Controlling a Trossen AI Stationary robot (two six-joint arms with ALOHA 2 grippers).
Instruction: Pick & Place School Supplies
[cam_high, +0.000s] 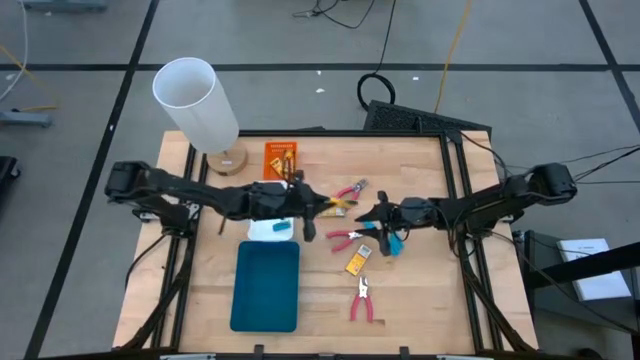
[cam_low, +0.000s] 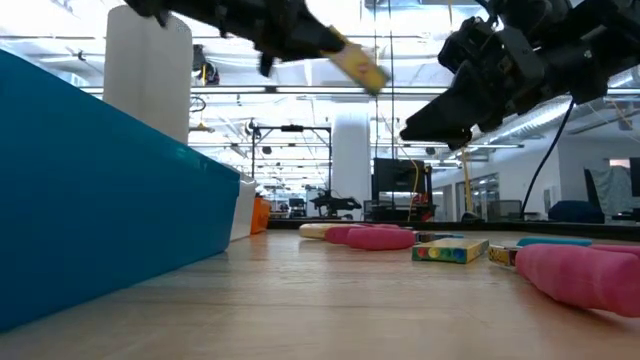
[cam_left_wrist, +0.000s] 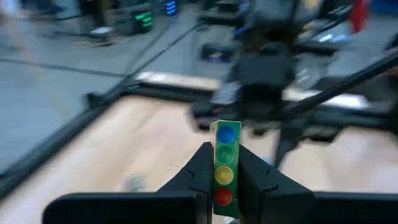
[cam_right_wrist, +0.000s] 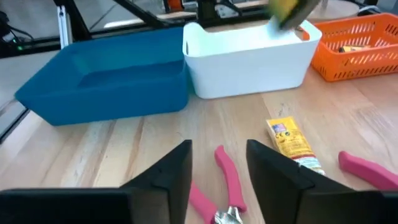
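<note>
My left gripper is shut on a slim yellow box, whose green end with coloured dots faces the left wrist camera. In the low view the same box hangs tilted, well above the table. My right gripper is open and empty, over pink-handled pliers. Another yellow box lies on the table, as do further pliers and a blue item partly under the right gripper. A yellow packet rests near the bins.
On the left stand a blue bin, a white bin partly beneath the left arm, and an orange basket holding yellow packs. A tall white cylinder rises at the back left. The table's right part is mostly clear.
</note>
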